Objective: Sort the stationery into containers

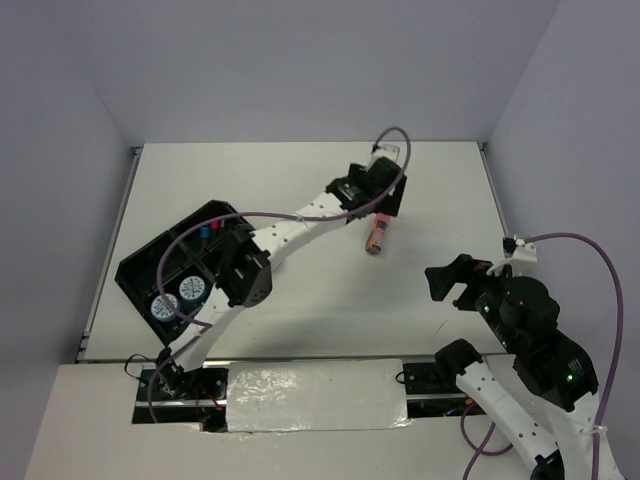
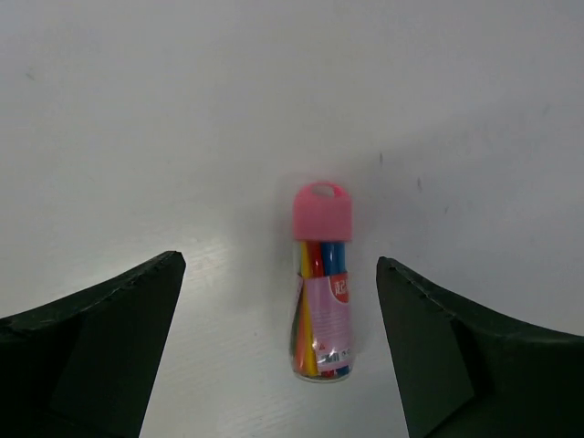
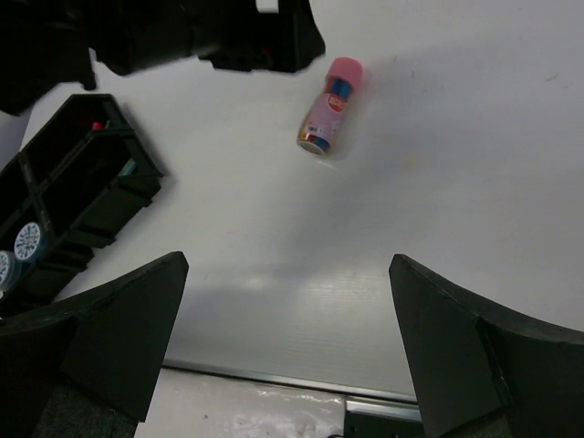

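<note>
A small clear bottle of coloured pens with a pink cap (image 1: pixel 378 234) lies on the white table, right of centre. My left gripper (image 1: pixel 375 190) is over its capped end, open. In the left wrist view the bottle (image 2: pixel 322 283) shows below and between the spread fingers, touching neither. Over on the left is the black divided organizer (image 1: pixel 160 245), partly hidden by my left arm; two round blue-and-white lids (image 1: pixel 178 297) and red and blue items (image 1: pixel 208 229) show inside. My right gripper (image 1: pixel 450 285) hangs at the right side, open and empty.
Bare table (image 1: pixel 440 200) surrounds the bottle. The left arm (image 1: pixel 300 235) crosses the table from the lower left. Walls stand behind and at both sides.
</note>
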